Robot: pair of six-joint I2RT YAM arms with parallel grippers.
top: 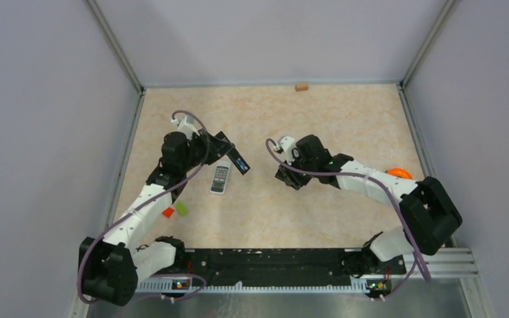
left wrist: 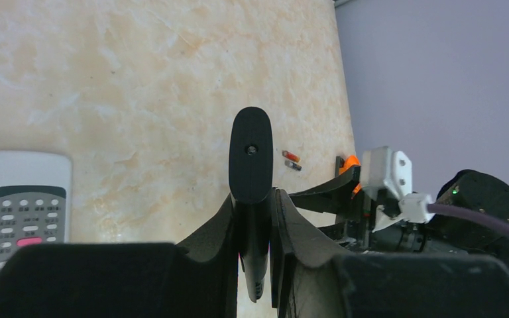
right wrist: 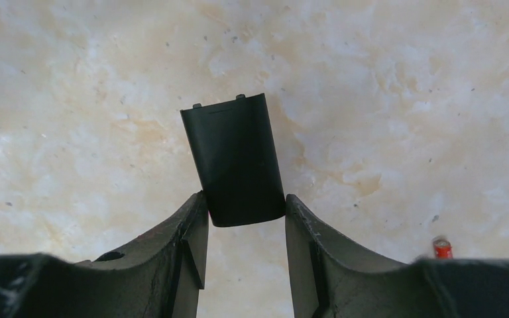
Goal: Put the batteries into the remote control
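A long black remote control (top: pixel 239 161) is clasped in my left gripper, held up off the table with its far end tilted toward the right arm. Bluish marks show near that end from above. A black battery cover (right wrist: pixel 237 159) with two small tabs lies between the fingers of my right gripper. The fingertips stand close along both side edges; whether they grip it is unclear. Two batteries, one red-orange (left wrist: pixel 290 156) and one dark (left wrist: pixel 293 165), lie on the table beyond the right gripper. One red battery end (right wrist: pixel 443 249) peeks out at lower right.
A white remote (top: pixel 219 177) rests on the table below the black one. Red (top: pixel 168 212) and green (top: pixel 181 209) pieces lie near the left arm, an orange object (top: pixel 399 173) at the right edge, a brown block (top: pixel 301 87) at the back. The middle is clear.
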